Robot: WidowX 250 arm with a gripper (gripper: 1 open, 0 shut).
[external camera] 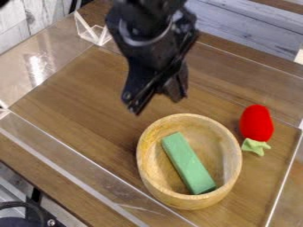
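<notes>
A green block [187, 161] lies inside a wooden bowl [154, 177] at the lower middle. Above the bowl and to its left, my gripper [153, 100] hangs over the board, shut, with nothing visible between its fingertips. A red strawberry-like object [257, 123] with pale green leaves sits to the right of the bowl.
Clear plastic strips border the wooden board [71, 102]. A small clear bracket [94, 30] stands at the back left. The left half of the board is clear. Dark round parts sit at the bottom left corner.
</notes>
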